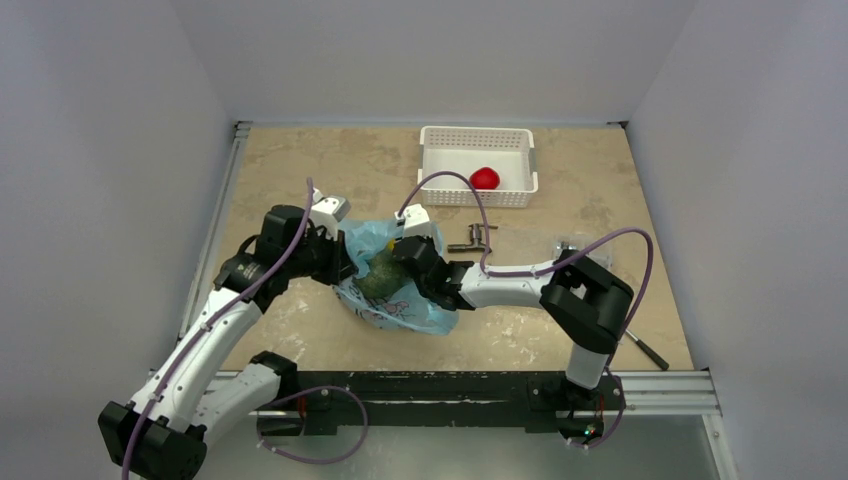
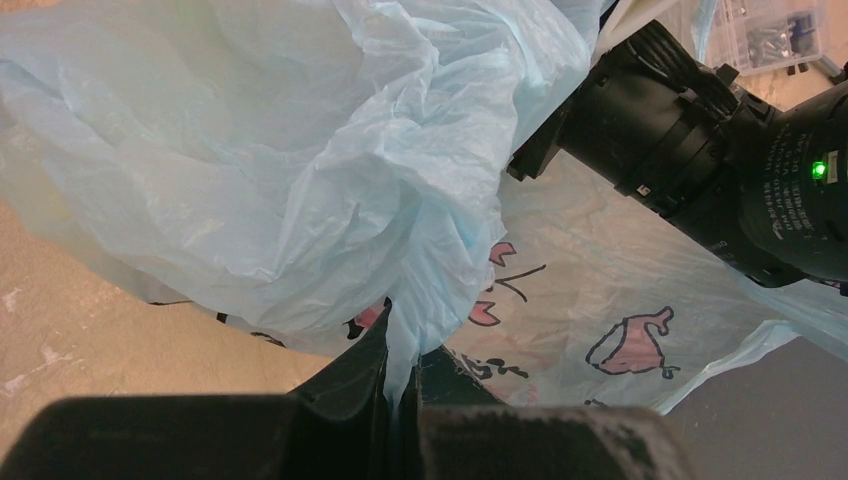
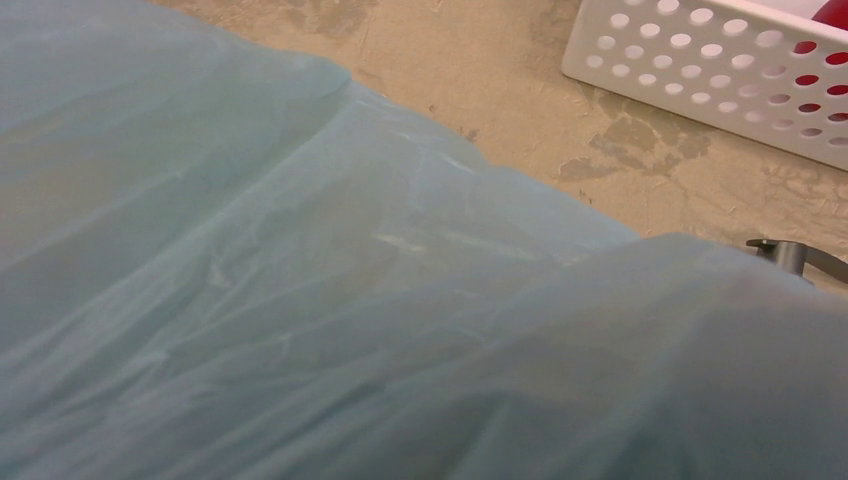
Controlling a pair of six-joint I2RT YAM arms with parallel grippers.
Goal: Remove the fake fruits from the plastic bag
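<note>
The light blue plastic bag (image 1: 425, 318) sits on the table between both arms, its mouth facing up. A large dark green fruit (image 1: 382, 278) shows inside it, with a bit of yellow (image 1: 391, 244) beside it. My left gripper is shut on a gathered fold of the bag (image 2: 440, 230), which runs up from between its fingers. At the bag's mouth, from the right, my right gripper (image 1: 405, 252) reaches in against the green fruit. Its fingertips are hidden, and bag film (image 3: 350, 280) fills most of the right wrist view.
A white perforated basket (image 1: 435, 160) holding a red fruit (image 1: 485, 178) stands at the back. Grey metal parts (image 1: 470, 240), a clear parts box (image 1: 600, 252) and a dark-handled tool (image 1: 650, 352) lie to the right. Back left is bare table.
</note>
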